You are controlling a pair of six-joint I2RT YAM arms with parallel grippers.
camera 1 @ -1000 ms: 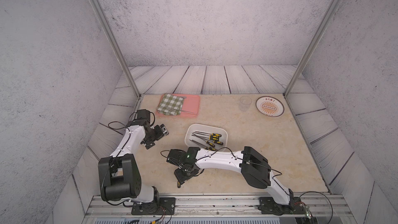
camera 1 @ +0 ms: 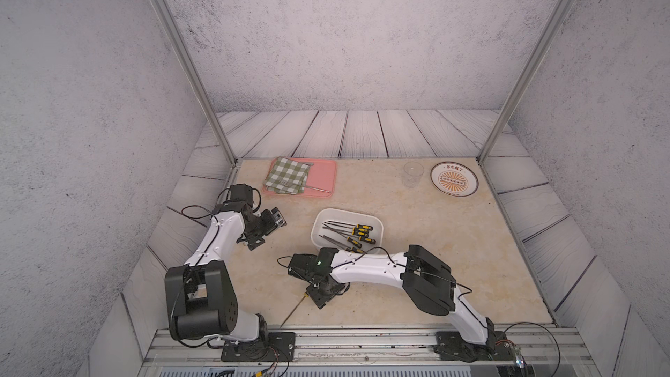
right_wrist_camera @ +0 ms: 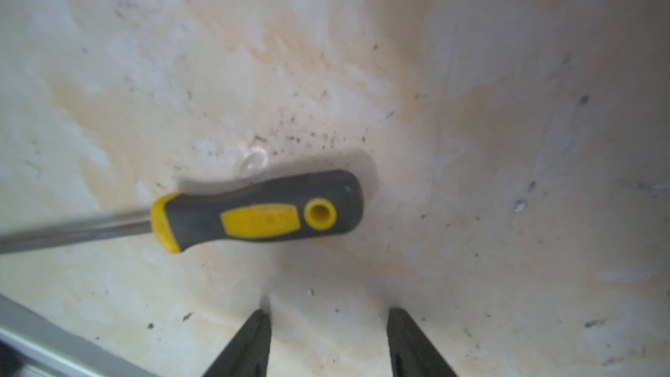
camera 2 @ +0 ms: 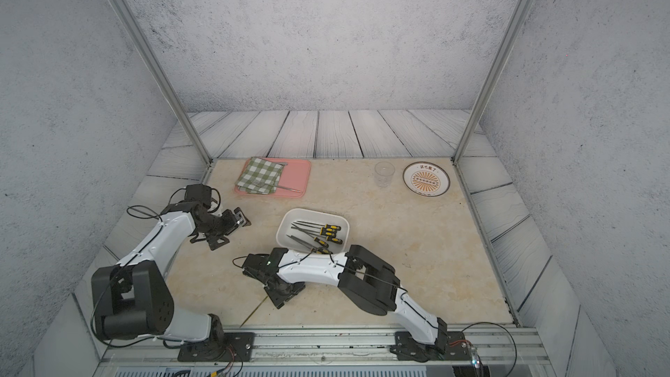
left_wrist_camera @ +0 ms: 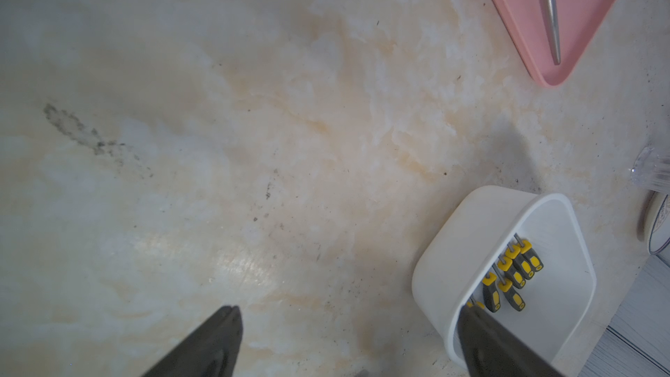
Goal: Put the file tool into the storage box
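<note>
A file tool with a grey-and-yellow handle (right_wrist_camera: 272,213) and a metal shaft lies loose on the table near its front edge; in the top left view it runs diagonally out from under my right gripper (camera 1: 321,301). That gripper hangs low beside the handle, open, nothing between its fingers. The white storage box (camera 1: 347,215) (left_wrist_camera: 453,251) stands at mid-table, holding several similar yellow-and-black tools. My left gripper (camera 1: 265,234) is left of the box; its blurred fingers are apart in the left wrist view, with bare table between.
A pink tray (camera 1: 321,174) with a checked cloth (camera 1: 286,174) and metal utensils is at the back left. A clear cup (camera 1: 411,174) and a plate (camera 1: 453,178) stand back right. The right half of the table is mostly clear behind the right arm.
My right gripper has shifted rightward since about a second ago. The loose tool now lies slanted, its shaft showing toward the lower left, where earlier only the handle showed. The left arm has moved slightly to the right.
</note>
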